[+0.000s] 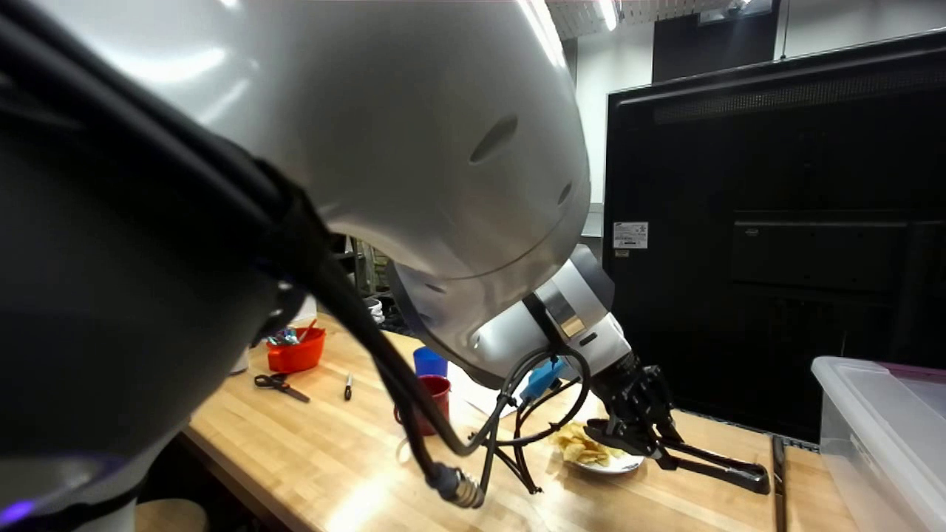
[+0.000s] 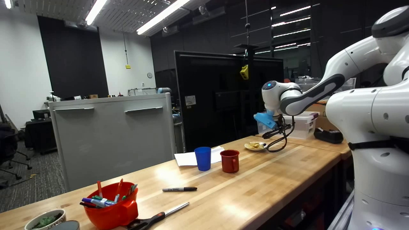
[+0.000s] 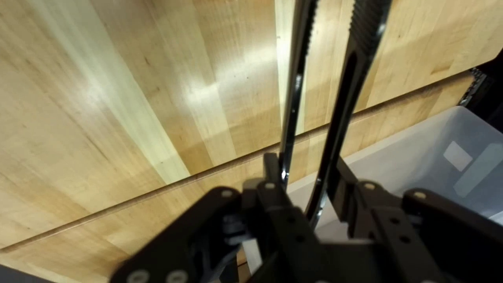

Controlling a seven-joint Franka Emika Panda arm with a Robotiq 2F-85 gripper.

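Observation:
Black tongs are clamped in my gripper, which is shut on them. Their two arms stand slightly apart, and wood and a bit of the clear bin show between them in the wrist view. In exterior view 1 the tongs point right, above the table and beyond the plate. Yellow chips lie on a white plate, partly behind my gripper. The same plate is clearer in exterior view 2.
A red mug and a blue cup stand mid-table. A marker, scissors and a red pen container are nearer that camera. A clear bin borders the right side; a seam crosses the table before it.

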